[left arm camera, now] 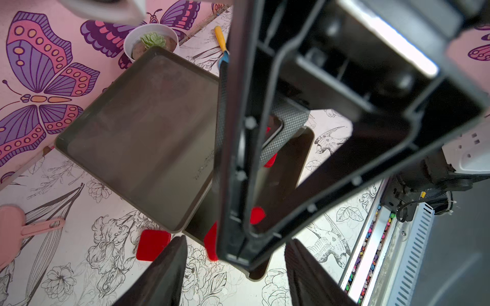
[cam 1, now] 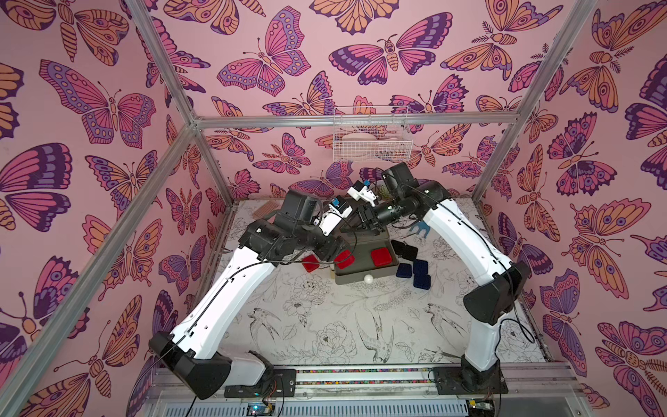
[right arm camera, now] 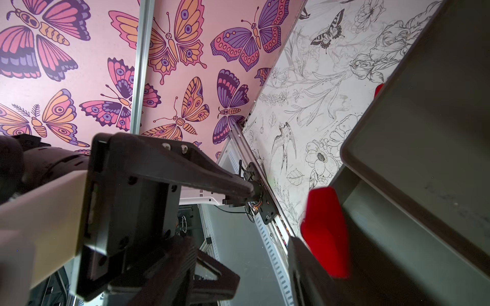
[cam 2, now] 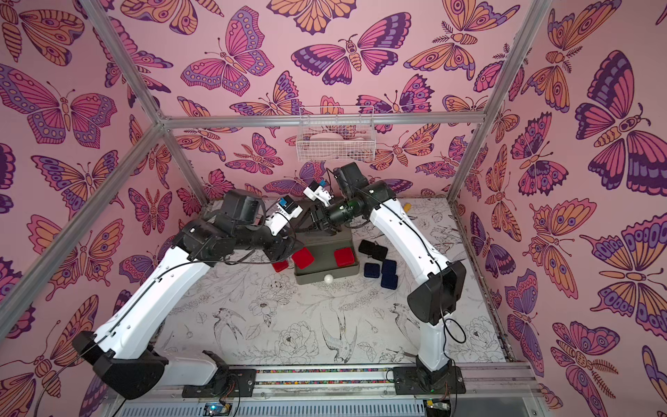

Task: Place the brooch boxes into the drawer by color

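Observation:
The grey drawer (cam 1: 357, 278) holds one red box (cam 1: 380, 257) at its right end. A second red box (cam 1: 344, 259) is at its left end, turned askew, and looks blurred in the right wrist view. Another red box (cam 1: 310, 262) lies on the table left of the drawer. My left gripper is open above the drawer's left end, nothing between its fingers. My right gripper is also open and empty, close beside the left one and crossing its wrist view. Several dark blue boxes (cam 1: 421, 280) and black boxes (cam 1: 410, 253) lie right of the drawer.
A broad grey panel (left arm camera: 148, 132) stretches behind the drawer. A potted succulent (left arm camera: 151, 41) stands at the back wall, and a pink utensil (left arm camera: 12, 234) lies at the left. The front table area is clear. Both arms crowd together over the drawer.

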